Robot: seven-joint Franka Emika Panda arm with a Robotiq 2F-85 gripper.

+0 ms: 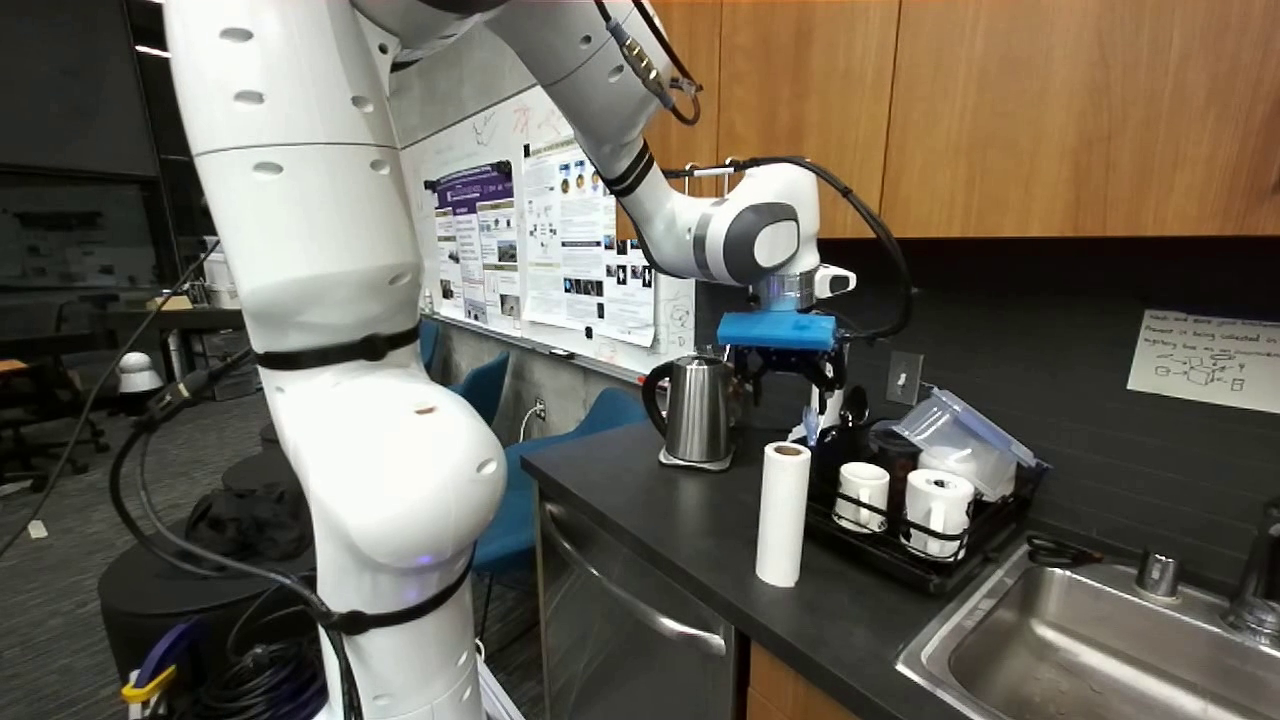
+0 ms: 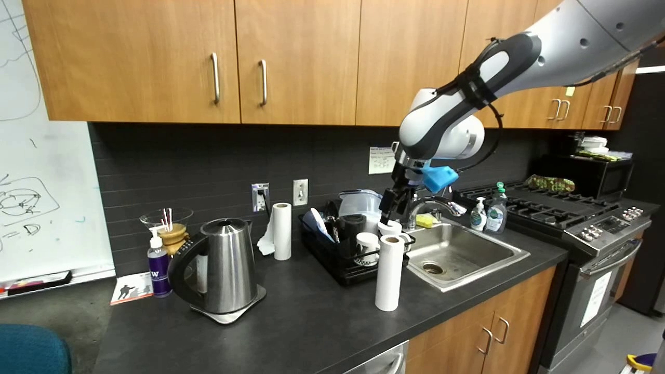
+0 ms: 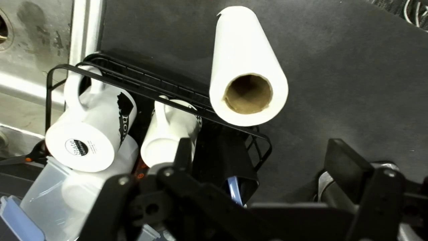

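A white paper towel roll stands on the dark counter in front of the dish rack, its top leaning slightly right in exterior view 1. In the wrist view the roll shows its brown core, beyond the fingers and apart from them. My gripper hangs above the counter, behind the roll and at the rack's left end. Its fingers are spread wide in the wrist view, with one dark finger pad at the right and nothing held between them. Exterior view 2 shows the roll clear of my gripper.
The black dish rack holds white mugs and a clear container. A steel kettle and another paper roll stand left of it. The sink lies right. Open counter lies between kettle and front roll.
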